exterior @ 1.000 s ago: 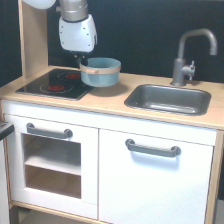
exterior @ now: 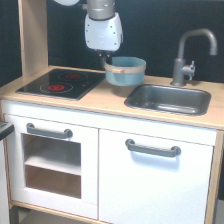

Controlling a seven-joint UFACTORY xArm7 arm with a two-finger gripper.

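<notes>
A light blue pot (exterior: 126, 74) with a tan band round its rim is at the back of the counter, between the stove and the sink. My gripper (exterior: 104, 61) comes down from above at the pot's left rim, its fingers dark and small there. It appears shut on that rim, though the fingertips are partly lost against the dark wall. The pot is roughly upright; whether its base touches the counter I cannot tell.
Left of the pot lies the black cooktop (exterior: 62, 83) with red rings. On the right are the metal sink (exterior: 170, 98) and a tall grey faucet (exterior: 184, 60). Below stand a white cabinet door (exterior: 155, 180) and an open-fronted oven compartment (exterior: 52, 165).
My gripper and the pot have moved right together, from beside the cooktop towards the sink. The pot now reaches over the sink's back left corner in the view.
</notes>
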